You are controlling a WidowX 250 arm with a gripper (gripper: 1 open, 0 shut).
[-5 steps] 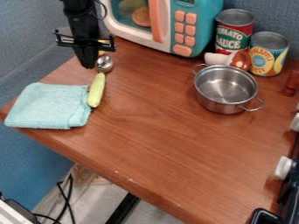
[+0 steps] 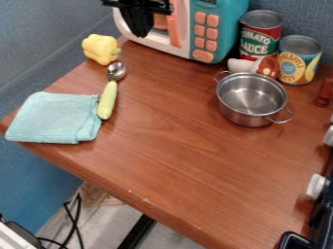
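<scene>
The black gripper (image 2: 140, 21) is at the top edge of the view, in front of the toy microwave (image 2: 196, 29); whether it is open or shut cannot be made out. Below it on the left lie a yellow pepper-like object (image 2: 99, 47), a spoon with a yellow handle (image 2: 108, 97) and a folded light-blue cloth (image 2: 53, 118). A steel pot (image 2: 250, 101) stands right of centre.
Two cans (image 2: 259, 37) (image 2: 298, 60) and small food items (image 2: 244, 66) stand at the back right. A black appliance (image 2: 313, 214) lines the right edge. The middle and front of the wooden table (image 2: 182, 175) are clear.
The gripper has risen from beside the spoon and yellow object to the top edge, moving slightly right. The yellow object is now uncovered; the other things are unmoved.
</scene>
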